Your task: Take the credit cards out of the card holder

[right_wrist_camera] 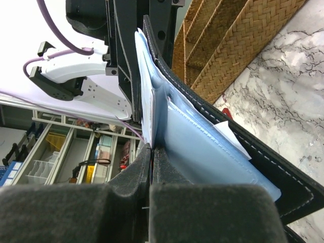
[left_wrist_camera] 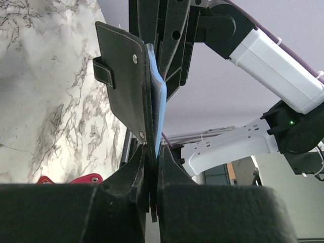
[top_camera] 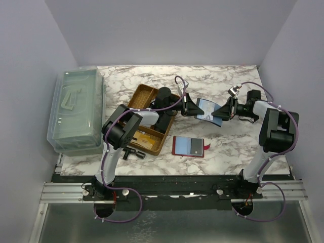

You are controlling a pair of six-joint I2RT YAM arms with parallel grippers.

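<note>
An open card holder (top_camera: 209, 110), black outside with light-blue sleeves, is held in the air between both grippers. My left gripper (top_camera: 192, 109) is shut on the holder's edge; in the left wrist view its black cover (left_wrist_camera: 121, 81) rises from the fingers, with a snap tab. My right gripper (top_camera: 227, 112) is shut at the other side; in the right wrist view its fingertips pinch at the blue sleeves (right_wrist_camera: 197, 142), where a white card edge (right_wrist_camera: 233, 139) sticks out. Something thin is between those fingertips.
A red-edged holder (top_camera: 188, 146) with blue and grey halves lies below on the marble table. A wicker tray (top_camera: 161, 144) is under the left arm; a lidded plastic box (top_camera: 74, 111) stands at far left. The table's back is clear.
</note>
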